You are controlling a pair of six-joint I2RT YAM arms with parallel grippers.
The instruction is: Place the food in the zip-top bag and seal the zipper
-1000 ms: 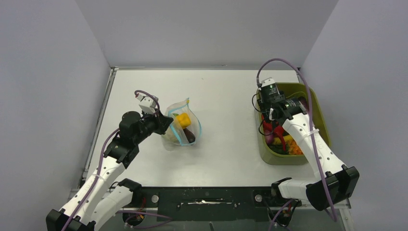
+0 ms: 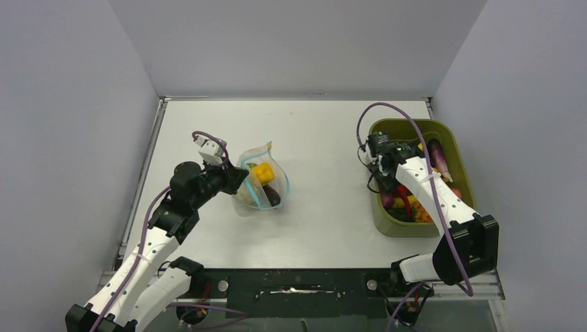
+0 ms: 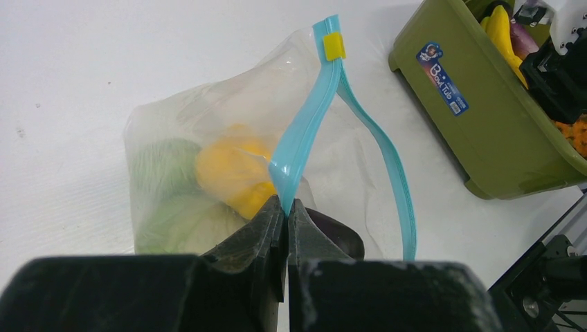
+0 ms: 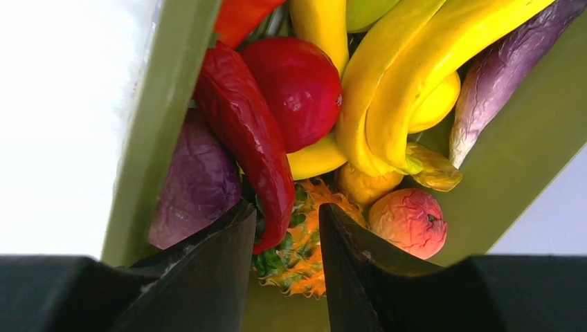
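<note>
The clear zip top bag stands on the left half of the table, its blue-edged mouth parted and a yellow slider at the far corner. Inside it show a yellow pepper, a dark eggplant and something green. My left gripper is shut on the bag's near blue edge. My right gripper is down in the green tub, its fingers some way apart. A red chili's lower end and a spiky orange fruit show between them; whether either is gripped cannot be told.
In the tub, bananas, a red round fruit, a purple vegetable and a peach crowd together. The tub's wall rises close to my right gripper. Between bag and tub the table is clear.
My right arm has swung left and a little towards the near side over the tub. The left arm and the bag have stayed in place.
</note>
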